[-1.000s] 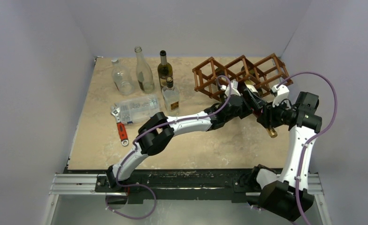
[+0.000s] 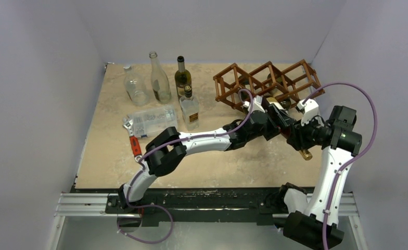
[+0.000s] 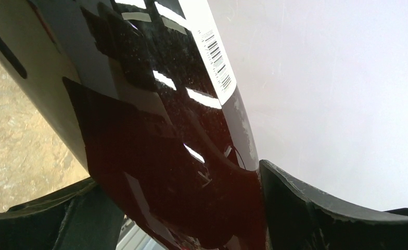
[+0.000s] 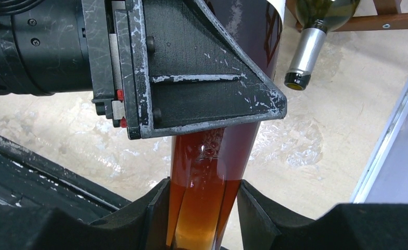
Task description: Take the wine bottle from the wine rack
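Observation:
The dark red wine bottle [image 3: 165, 130], with a white barcode label, is tilted between both my hands in front of the wooden wine rack [image 2: 236, 67]. My left gripper has a finger against either side of its body. Farther along, my right gripper is closed about the narrowing, amber-lit part of the bottle [image 4: 196, 213], both fingers touching the glass. A left-gripper finger [image 4: 202, 99] crosses the bottle in the right wrist view. From above, the gold-capped end [image 2: 306, 154] sticks out beneath the right hand; most of the body is hidden.
Another bottle [image 4: 304, 52] lies in the rack, neck outward. To the left stand a green bottle [image 2: 182, 78], clear bottles [image 2: 160, 86] and a clear plastic box [image 2: 152, 121], with a red-handled wrench [image 2: 135, 146] beside them. The front middle of the table is bare.
Both hands and the bottle have shifted slightly toward the front of the table, and the gold-capped end has moved a little right. The rack and other bottles have stayed put.

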